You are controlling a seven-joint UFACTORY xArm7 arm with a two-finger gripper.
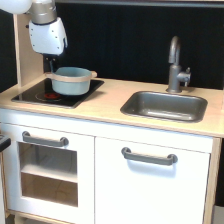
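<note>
A light blue pot [70,84] with beige handles is on the black cooktop [35,94] at the left of the toy kitchen's counter. It stands toward the cooktop's right side. My white arm comes in from the upper left, and my gripper [50,64] is just above and behind the pot's left handle. The fingers are small and dark against the black backdrop. Whether they touch the handle or how far apart they are, I cannot tell.
A metal sink [165,105] with a tall grey faucet [177,70] lies to the right. Bare wooden counter [112,92] separates it from the cooktop. Below are an open-fronted cabinet door [50,165] and a white door [140,190], both with grey handles.
</note>
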